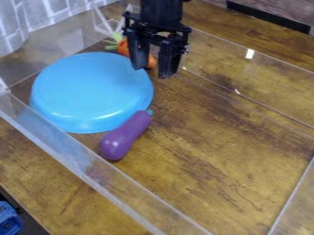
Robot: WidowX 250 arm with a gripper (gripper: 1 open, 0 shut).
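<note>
The black gripper [156, 55] hangs at the top centre over the back right of a round light-blue object [86, 92], with its two fingers pointing down and apart. Behind it, an orange carrot-like object with a green top [117, 44] is partly hidden by the fingers; whether anything is held between them is unclear. A purple eggplant-like object [124, 137] lies on the wooden table just in front of the blue object.
Clear plastic walls [110, 184] run along the left and front, with another at the lower right. The wooden table [233, 138] is bare to the right. A small blue item [7, 218] sits outside at the lower left.
</note>
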